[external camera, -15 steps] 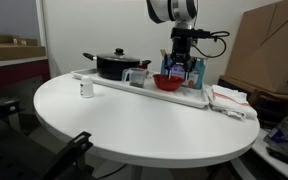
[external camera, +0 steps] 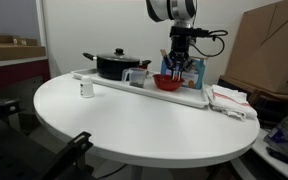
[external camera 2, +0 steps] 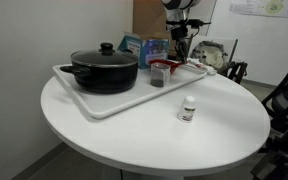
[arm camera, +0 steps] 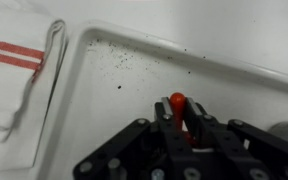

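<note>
A red bowl [external camera: 167, 83] is at the back of the white tray [external camera: 192, 97], under the arm. My gripper [external camera: 177, 72] is near the bowl. In the wrist view, the gripper is shut on a narrow red piece [arm camera: 178, 101], which looks like a handle with a rounded tip. My fingers and the gripper body hide most of the red piece there. Part of the red bowl [external camera 2: 165, 65] also shows behind a clear cup in the second exterior view. Whether the red piece touches the tray cannot be told.
A black lidded pot [external camera 2: 104, 70] and a clear cup [external camera 2: 160, 74] stand on the tray. Boxes [external camera 2: 144, 46] are behind it. A red-striped white towel [external camera: 230, 101] lies at the right; a small white bottle [external camera: 86, 88] stands on the otherwise clear front table.
</note>
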